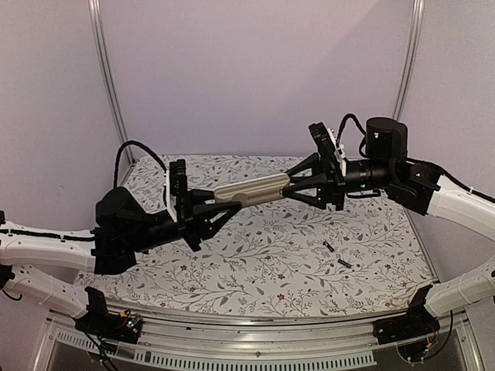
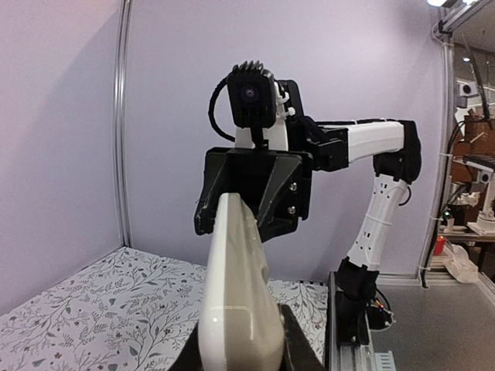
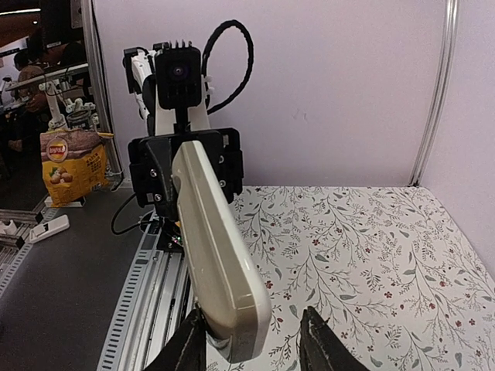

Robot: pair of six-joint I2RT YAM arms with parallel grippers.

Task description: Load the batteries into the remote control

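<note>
A pale remote control is held above the table, slightly tilted, its right end higher in the top view. My left gripper is shut on its left end. Around the other end stand the fingers of my right gripper. In the right wrist view, the near end of the remote overlaps the left-hand finger, while a strip of tabletop shows before the right-hand finger; a firm hold there cannot be confirmed. Two small dark batteries, one farther back and one nearer the front, lie on the table at right.
The floral tabletop is clear apart from the batteries. A metal rail runs along its front edge, and pale walls close off the back and sides. A yellow bag stands outside the work area.
</note>
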